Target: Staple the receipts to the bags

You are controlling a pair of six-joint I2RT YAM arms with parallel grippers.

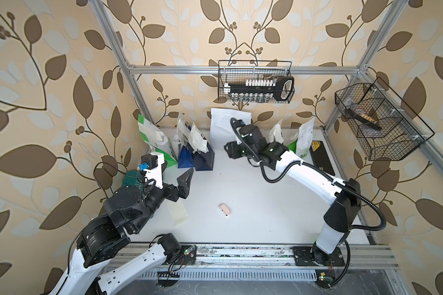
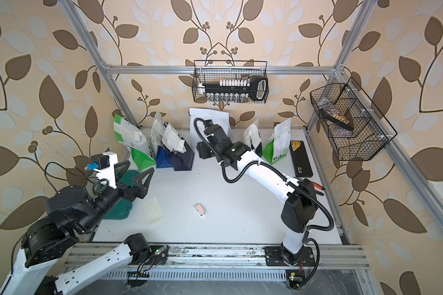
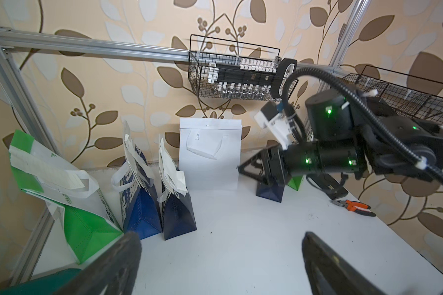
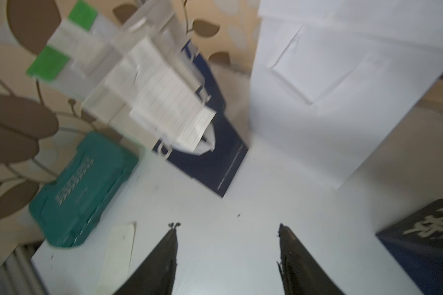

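Note:
A small pink stapler lies on the front middle of the table. Along the back stand paper bags: a white-and-green bag, a blue bag, a dark navy bag and a plain white bag; to the right are another navy bag and a green-white bag. A lined receipt hangs at the top of the left navy bag. My right gripper stands open in the air before the white bag, empty. Over the left side my left gripper is open and empty.
A pale paper slip and a teal case lie at the left. At the right are a black box and orange-handled pliers. A wire basket hangs at the right. The table's middle is clear.

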